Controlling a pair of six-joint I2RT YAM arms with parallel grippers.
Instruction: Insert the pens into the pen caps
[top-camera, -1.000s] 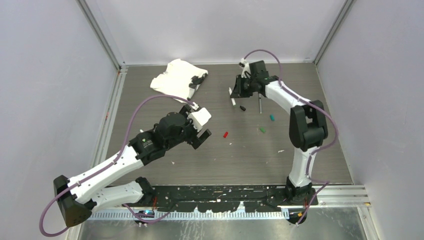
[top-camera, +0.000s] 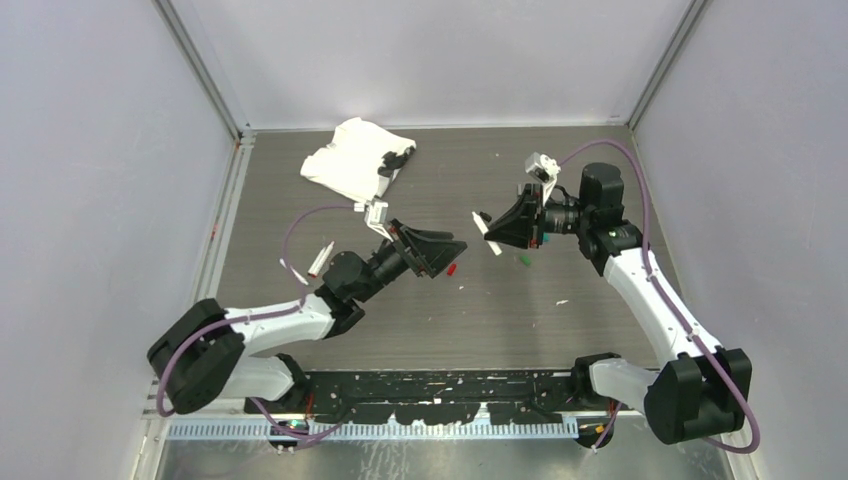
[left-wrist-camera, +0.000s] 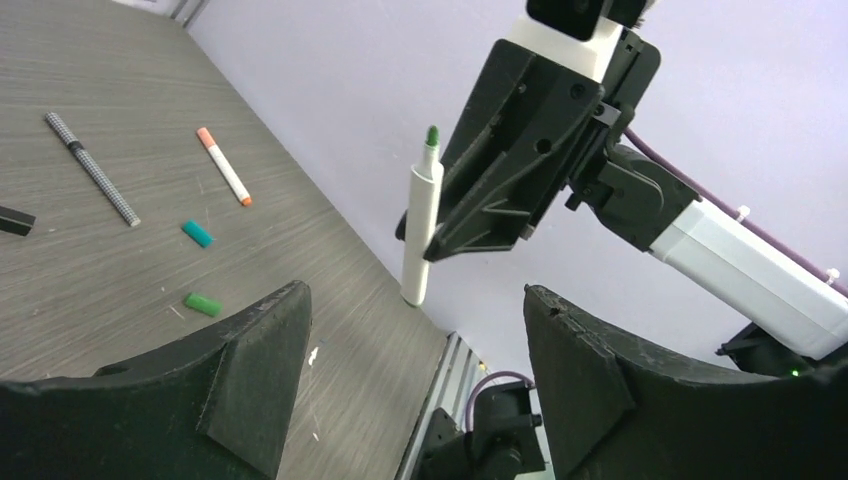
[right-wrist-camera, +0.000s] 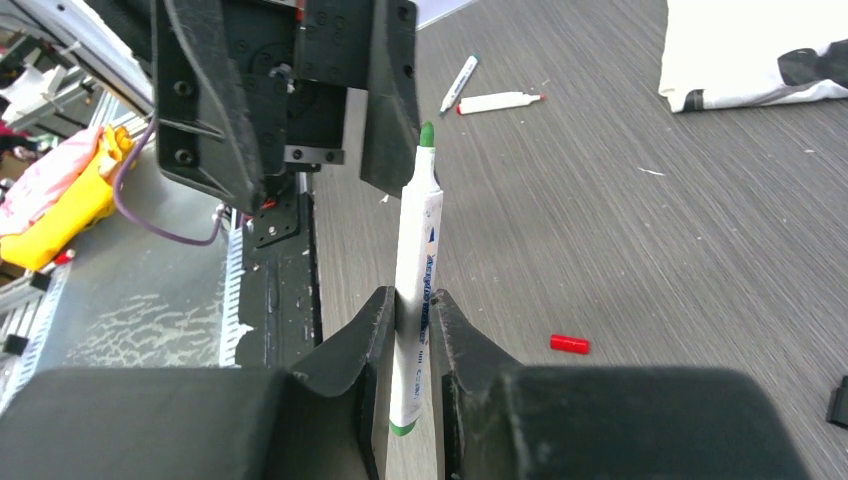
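An uncapped white marker (right-wrist-camera: 417, 240) with a green tip is pinched upright in my right gripper, which is shut around its lower body. Facing it from the left, my left gripper (top-camera: 446, 256) is open, its fingers apart with nothing between them. Space remains between that gripper and the marker in the top view. On the table lie a green cap (left-wrist-camera: 202, 304), a blue-green cap (left-wrist-camera: 197, 233) and a red cap (right-wrist-camera: 570, 344). A black cap (right-wrist-camera: 840, 402) is partly cut off at the right wrist view's edge.
Two white markers, one red-tipped (right-wrist-camera: 497, 102) and one blue-ended (right-wrist-camera: 459, 84), lie on the left side. An orange-ended marker (left-wrist-camera: 224, 167) and a patterned grey pen (left-wrist-camera: 93, 169) lie on the right. A white cloth (top-camera: 358, 160) occupies the back left. The front middle table is clear.
My right arm has swung right and forward with the marker, turning its gripper leftward. My left gripper has moved right, past the red cap's left side, and turned toward the right gripper.
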